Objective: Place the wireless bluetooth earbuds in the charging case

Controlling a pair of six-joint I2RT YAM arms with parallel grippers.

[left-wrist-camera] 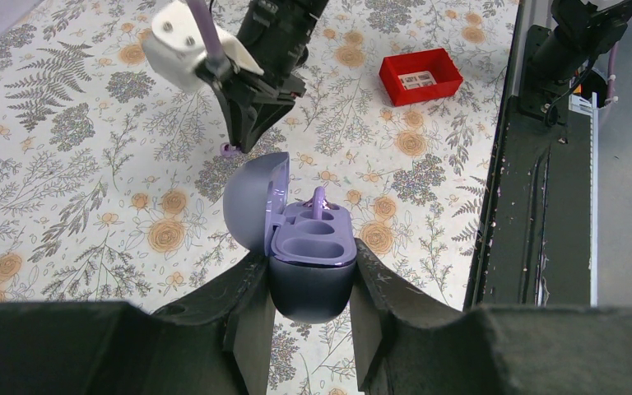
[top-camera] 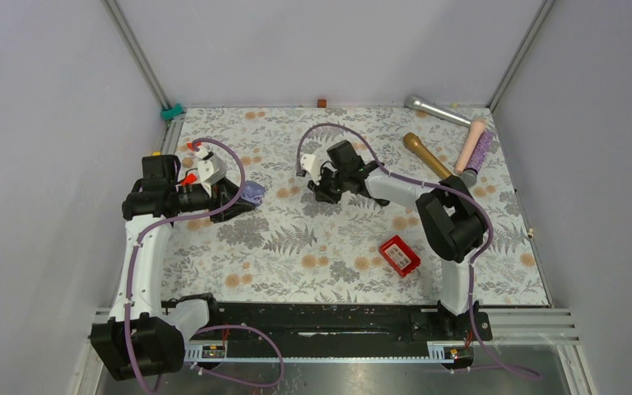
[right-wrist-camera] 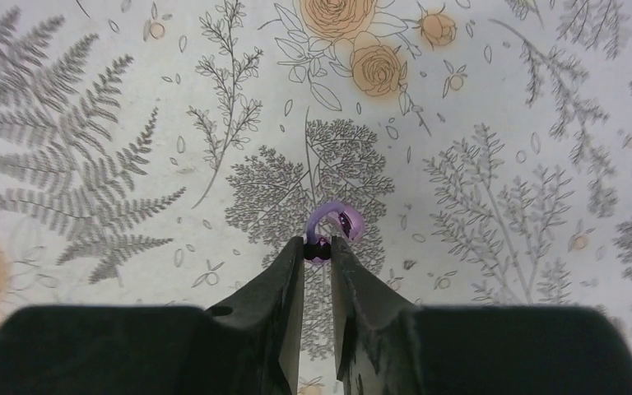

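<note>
The lilac charging case [top-camera: 251,192] is gripped by my left gripper, lid open, with one earbud stem [left-wrist-camera: 318,204] standing in it beside empty-looking hollows. My right gripper is shut on a small lilac earbud [right-wrist-camera: 341,216], seen in the right wrist view hanging at its fingertips above the patterned mat. In the left wrist view this earbud [left-wrist-camera: 229,150] shows just under the right fingers, behind the case and apart from it.
A red box [top-camera: 399,255] lies at the front right of the mat [top-camera: 280,271]. Several microphone-shaped objects [top-camera: 432,160] lie at the back right. The middle front and back left are clear.
</note>
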